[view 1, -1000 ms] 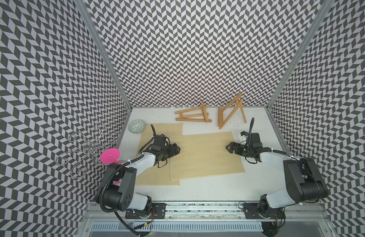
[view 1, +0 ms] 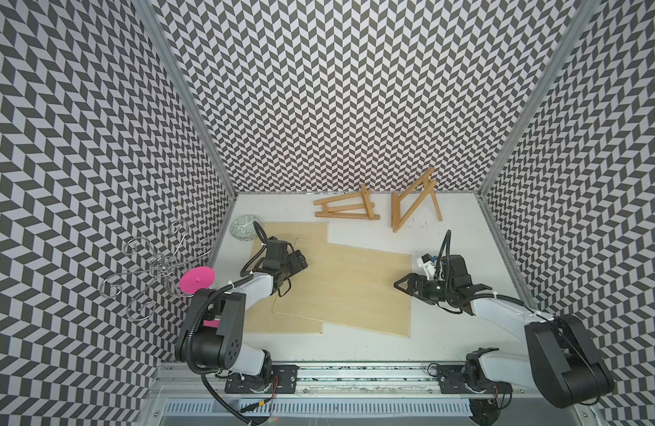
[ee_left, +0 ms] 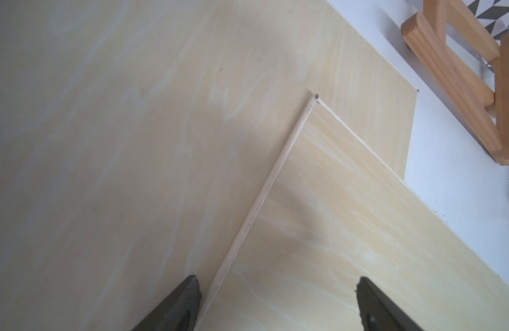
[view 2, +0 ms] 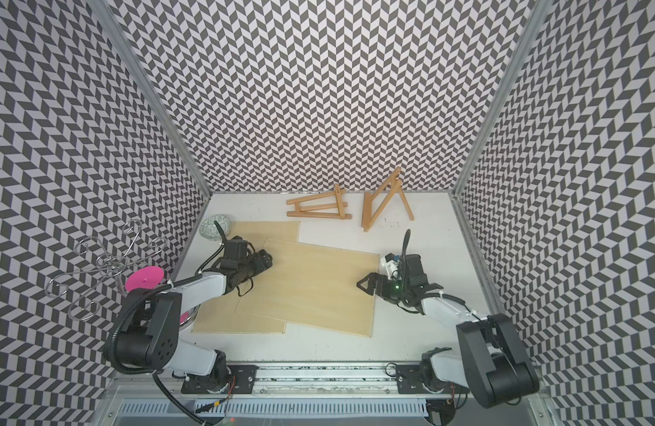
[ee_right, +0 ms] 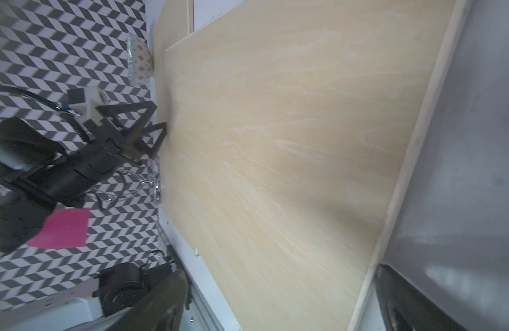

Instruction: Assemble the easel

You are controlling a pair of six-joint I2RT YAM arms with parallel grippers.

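Note:
Two thin plywood boards (view 1: 348, 284) lie overlapped on the table, the upper one slightly skewed over the lower board (view 1: 288, 325). My open left gripper is low over the upper board's left edge, near one fingertip. My open right gripper is at that board's right edge, with one finger by the rim and the other over the panel. Two wooden easel frames (view 1: 345, 213) lie at the back of the table.
At the left are a round patterned object (view 1: 244, 227), a pink disc (view 1: 197, 279) and curled metal wire pieces (view 1: 160, 264). Bare table (view 1: 483, 326) shows at the right and along the front.
The upper board has slid left and turned, its right side coming toward the front. Both grippers have moved left, the right one also toward the front.

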